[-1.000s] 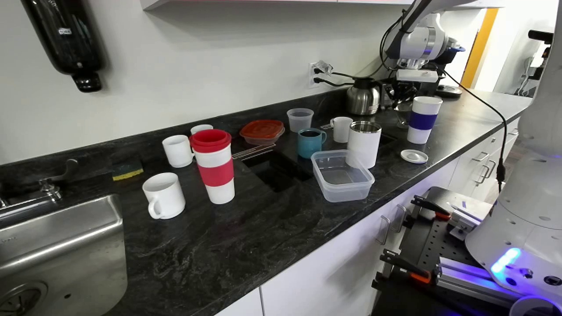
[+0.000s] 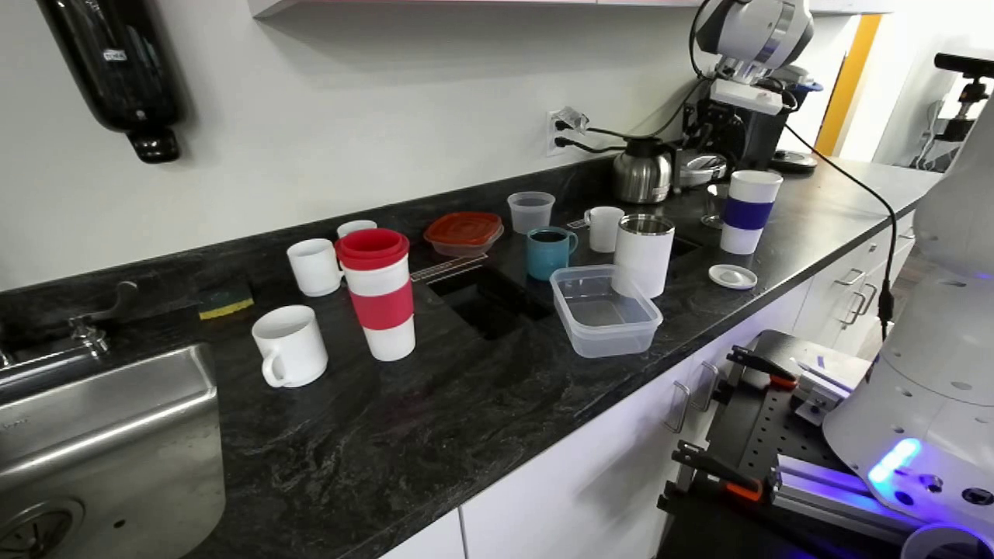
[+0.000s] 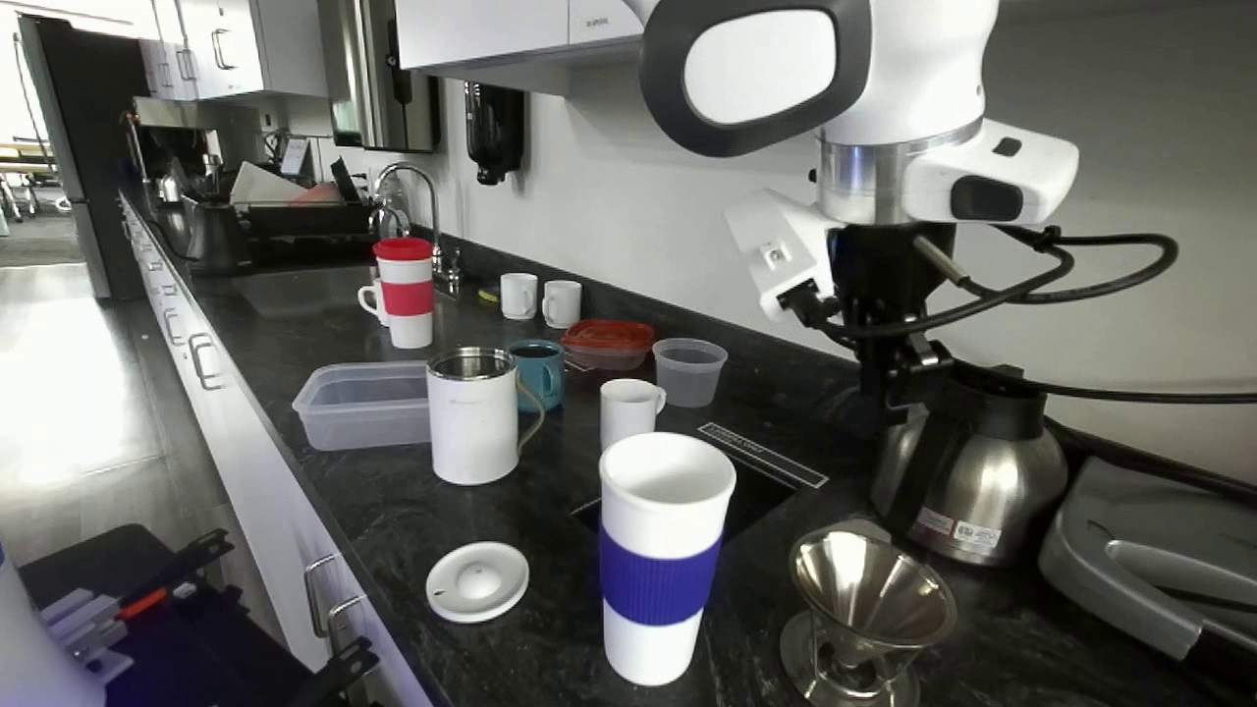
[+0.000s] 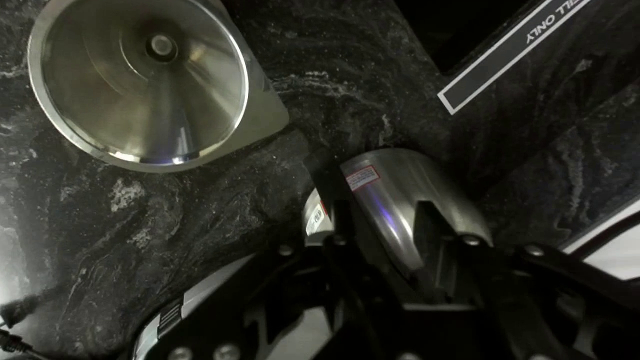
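My gripper point(image 3: 904, 395) points down close to the steel carafe point(image 3: 960, 471) in exterior view 2. In the wrist view its two dark fingers stand apart, with the carafe point(image 4: 414, 192) showing behind and between them. The carafe's black handle point(image 4: 330, 177) runs close to the left finger; whether they touch I cannot tell. A shiny metal cone dripper point(image 4: 144, 78) sits clear of the fingers at the upper left of the wrist view. In exterior view 1 the fingers are hard to make out against the dark machine behind.
Near the dripper stands a white cup with a blue band point(image 3: 660, 566), beside a white lid point(image 3: 477, 581). A white canister point(image 3: 473, 418), a clear tub point(image 3: 365, 407) and several mugs lie farther along. A grey appliance point(image 3: 1161, 554) stands right of the carafe. Cables hang from the wrist.
The arm's hand has risen and shifted slightly right in exterior view 1, away from its lower spot by the dripper. The objects on the counter look unmoved.
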